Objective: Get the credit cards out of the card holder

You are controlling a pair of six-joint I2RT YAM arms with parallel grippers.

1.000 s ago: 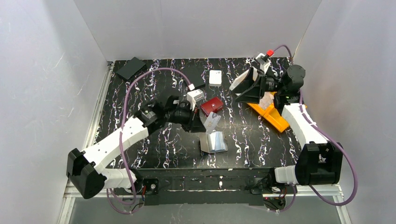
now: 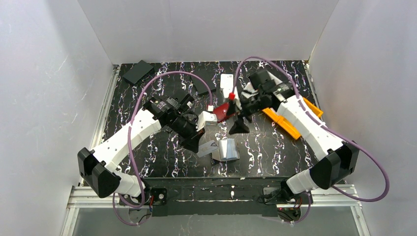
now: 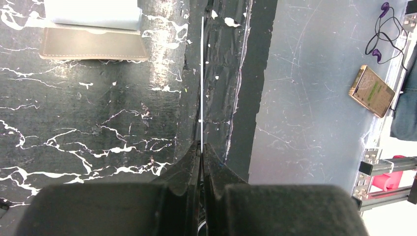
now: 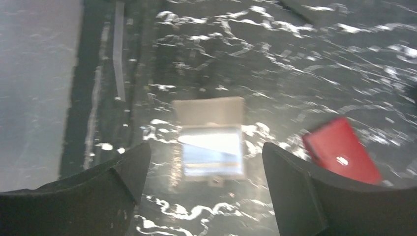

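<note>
A card (image 2: pixel 206 148) is held upright in my left gripper, which is shut on its edge, beside the open card holder (image 2: pixel 227 149). In the left wrist view the holder's flap (image 3: pixel 93 46) and sleeves show at the top left. My right gripper stands open with nothing between its fingers, above the holder, which lies open with card sleeves in the blurred right wrist view.
A red wallet (image 4: pixel 342 147) lies behind the holder. An orange organizer (image 2: pixel 290 125) is at the right, a white item (image 2: pixel 226 78) and dark slabs (image 2: pixel 137 72) at the back. The front left table is fairly clear.
My left gripper has moved toward the front left with the card. The right arm has swung from over the organizer at the back right toward the middle, above the holder.
</note>
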